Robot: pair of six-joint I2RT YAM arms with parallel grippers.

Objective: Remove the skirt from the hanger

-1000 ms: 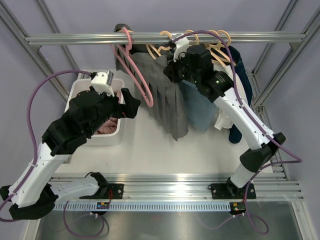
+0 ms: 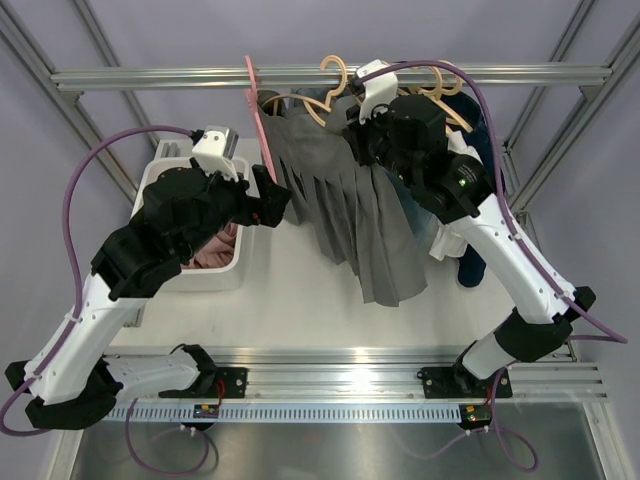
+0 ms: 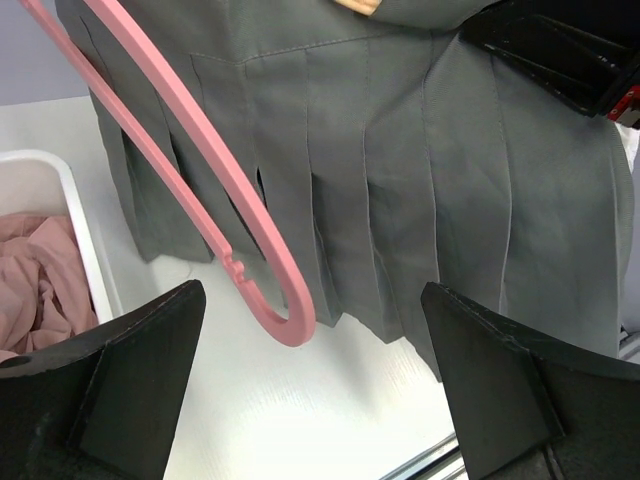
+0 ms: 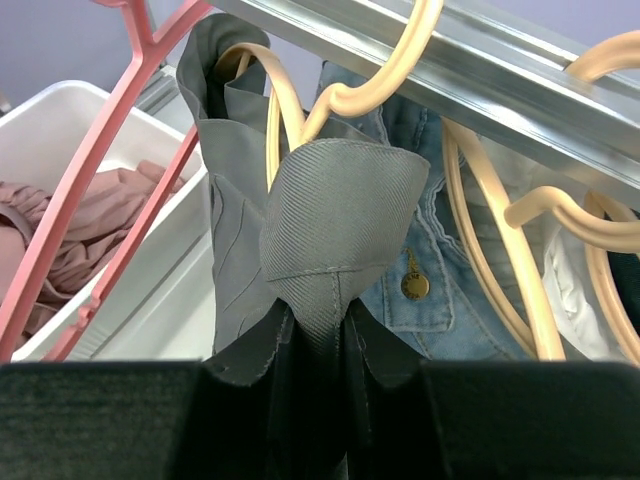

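Note:
The grey pleated skirt [image 2: 340, 210] hangs under the rail from a wooden hanger [image 2: 318, 105]; its waistband [image 4: 340, 200] is bunched at the hanger. My right gripper [image 2: 360, 135] is on that waistband, the cloth running down between its fingers. My left gripper [image 2: 268, 195] stands open beside the lower end of a pink hanger [image 3: 286, 300], with the skirt behind it; nothing shows held between its fingers.
A metal rail [image 2: 170, 78] spans the top. A white bin [image 2: 165, 280] with pink cloth stands left. Jeans [image 4: 420, 290], white cloth and more wooden hangers crowd the right of the rail.
My right gripper has moved right with the skirt's top, and the skirt's hem has swung down and right. The left gripper has moved right and up slightly; the pink hanger has swung aside.

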